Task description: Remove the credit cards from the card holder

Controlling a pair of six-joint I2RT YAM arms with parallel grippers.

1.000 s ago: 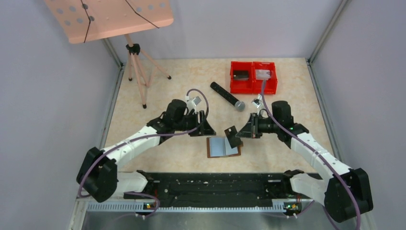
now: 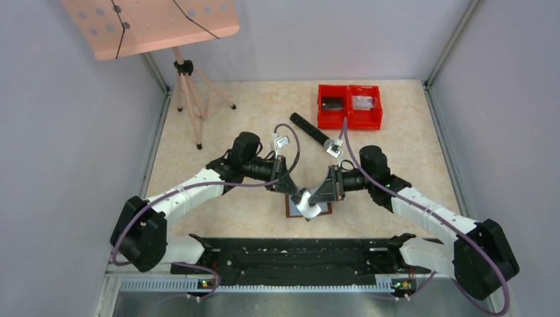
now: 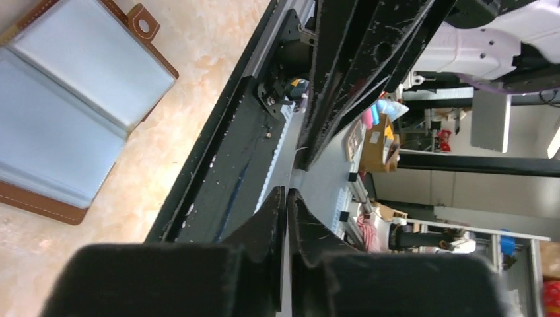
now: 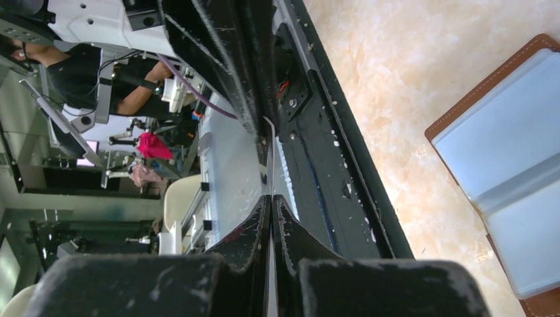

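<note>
The open card holder (image 2: 290, 210), brown with clear sleeves, lies flat on the table in the top view. Over it, a thin card (image 2: 305, 206), bright with glare, hangs tilted between both grippers. In the left wrist view my left gripper is shut with the card edge-on between its fingers. My right gripper also has its narrow fingers around the card's edge; whether they still pinch it is unclear. The holder's clear sleeves show at left in that left view, and its brown border (image 4: 485, 86) at right in the right wrist view.
At the table's back stands a red two-part box (image 2: 350, 125), with dark and pale items inside. A black microphone (image 2: 308, 128) lies in front of it. A pink tripod stand (image 2: 190, 99) is at back left. Both table sides are clear.
Earlier the right gripper alone held the dark card. Both grippers have moved together and slightly down over the holder; the left one has closed on the card, which now looks bright instead of dark.
</note>
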